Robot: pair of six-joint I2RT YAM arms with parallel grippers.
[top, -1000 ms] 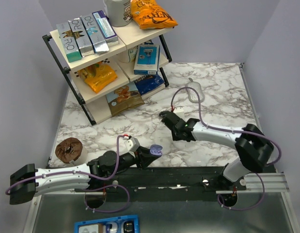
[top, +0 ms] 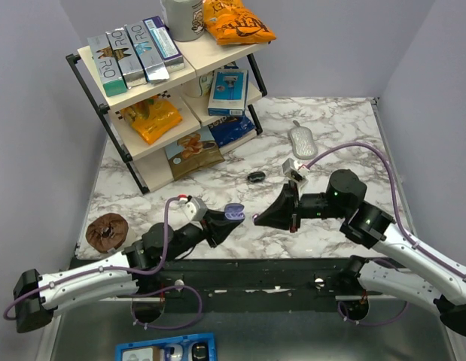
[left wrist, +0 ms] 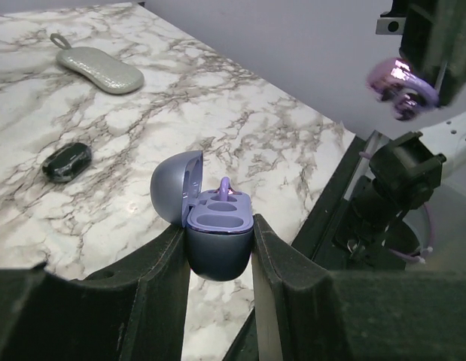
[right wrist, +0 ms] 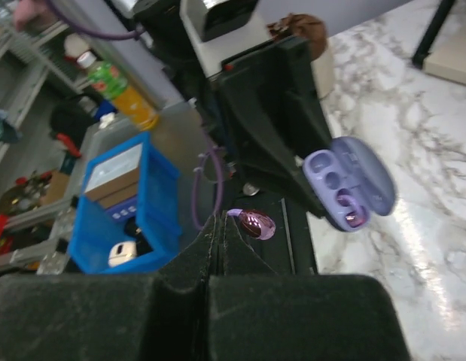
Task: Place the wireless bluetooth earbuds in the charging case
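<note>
My left gripper is shut on the open lilac charging case (left wrist: pixel 217 237), lid raised; a small purple earbud shows in one well. In the top view the case (top: pixel 234 212) faces my right gripper (top: pixel 257 216), a short gap away. The right gripper is shut, with a glossy purple earbud at its fingertips, blurred in the left wrist view at upper right (left wrist: pixel 402 89).
A small black oval object (top: pixel 256 176) and a grey pouch (top: pixel 303 141) lie on the marble table (top: pixel 330 128). A shelf with packets stands back left; a brown bag (top: pixel 105 233) is at the left.
My right arm has swung down and right, bringing its gripper toward the case, with an earbud now showing at its tips. The left gripper has moved slightly up and left with the case.
</note>
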